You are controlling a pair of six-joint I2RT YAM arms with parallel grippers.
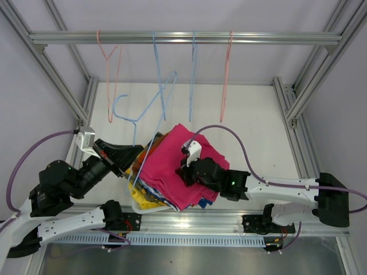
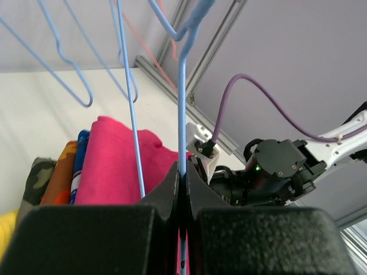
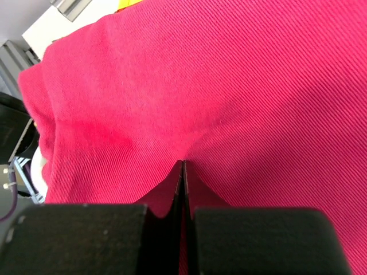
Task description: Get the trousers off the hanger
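Observation:
My left gripper is shut on the wire of a blue hanger (image 2: 182, 103); in the top view that hanger (image 1: 135, 120) rises from the gripper above the clothes pile. My right gripper is shut and pressed against red-pink cloth (image 3: 246, 97), lying on top of the pile (image 1: 166, 160); whether cloth is caught between its fingertips I cannot tell. The left wrist view shows no cloth on the held hanger's upper part; whether the red cloth is trousers is unclear.
Pink and blue hangers hang from the rail (image 1: 258, 39). Beneath the red cloth are yellow, orange, camouflage and blue clothes in a white basket (image 1: 157, 208). The board (image 1: 264, 126) is bare at right and back.

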